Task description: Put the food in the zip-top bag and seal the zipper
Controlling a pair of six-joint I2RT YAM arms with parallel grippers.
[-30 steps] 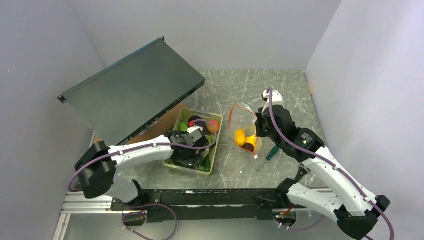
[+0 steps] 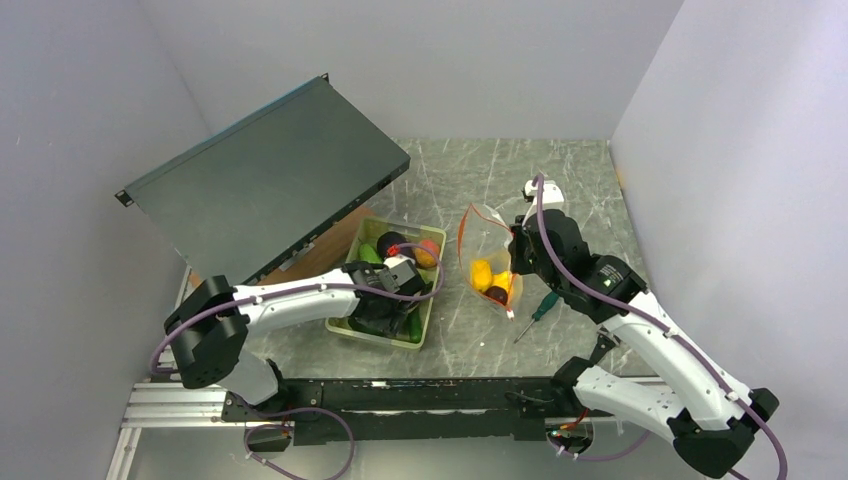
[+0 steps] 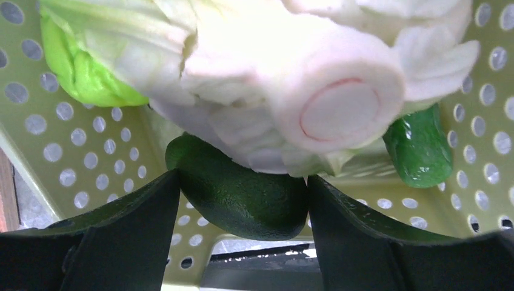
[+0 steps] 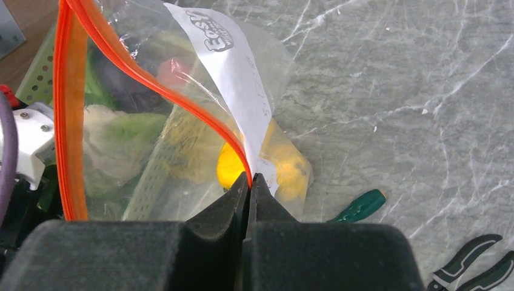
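My left gripper is down inside the perforated food basket (image 2: 436, 300), its fingers on either side of a dark green vegetable (image 3: 242, 206), touching it. A pale cauliflower-like piece (image 3: 273, 73) and a smaller green piece (image 3: 418, 148) lie around it. My right gripper is shut on the edge of the clear zip bag (image 4: 182, 121), by its orange zipper, holding it upright. Yellow items (image 2: 480, 272) and a dark round one (image 2: 496, 295) are inside the bag.
A screwdriver (image 2: 541, 313) lies right of the bag; pliers (image 4: 470, 260) show in the right wrist view. A large dark panel (image 2: 265, 180) stands over the back left. The counter behind the bag is clear.
The left arm has shifted slightly over the basket, mostly at its elbow. The right arm and bag look unchanged.
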